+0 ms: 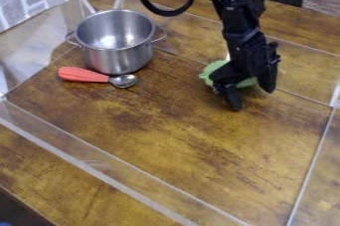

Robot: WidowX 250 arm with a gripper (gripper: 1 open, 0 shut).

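Observation:
My black gripper is low over a pale green object right of centre, its fingers around that object's right part and largely hiding it. I cannot tell whether the fingers touch or hold it. A steel pot with two handles stands at the upper left. In front of it lies a spoon with a red handle and a metal head.
The wooden table is clear in the front and middle. Clear plastic edging runs along the left and right sides.

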